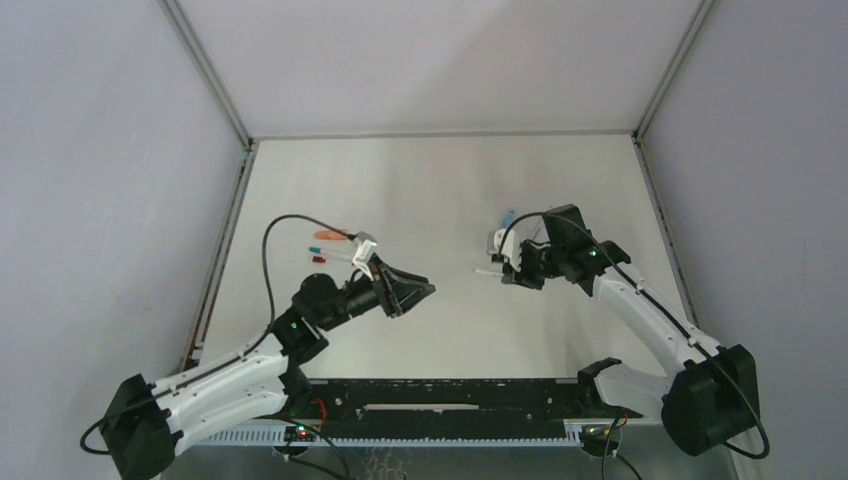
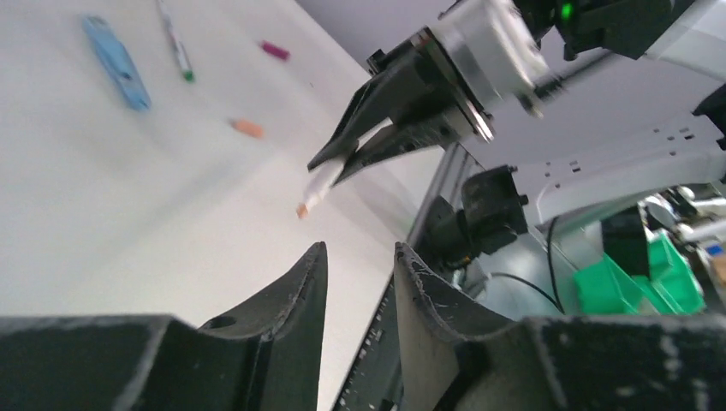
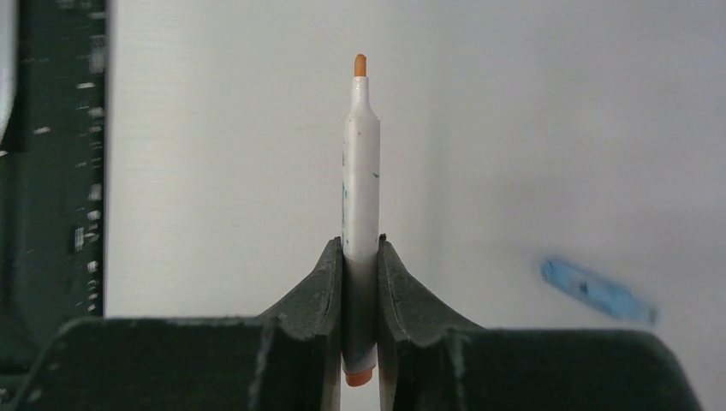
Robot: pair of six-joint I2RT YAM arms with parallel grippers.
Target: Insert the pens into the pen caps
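Note:
In the right wrist view, a white marker (image 3: 360,163) with a bare orange tip stands between the fingers of my right gripper, which is shut on its lower body. The left wrist view shows that same marker held above the table, just left of centre. A short orange cap (image 2: 248,128) lies on the table beyond it. My left gripper is part open, with an empty gap between its fingers. From above, the left gripper is left of centre, well apart from the right one. A magenta cap (image 2: 275,50) and a green-tipped pen (image 2: 176,38) lie farther back.
A light-blue highlighter (image 2: 116,62) lies near the green-tipped pen. On the left of the table are an orange highlighter (image 1: 330,235), a teal-ended pen (image 1: 328,251) and a red-ended pen (image 1: 326,260). The middle of the table is clear.

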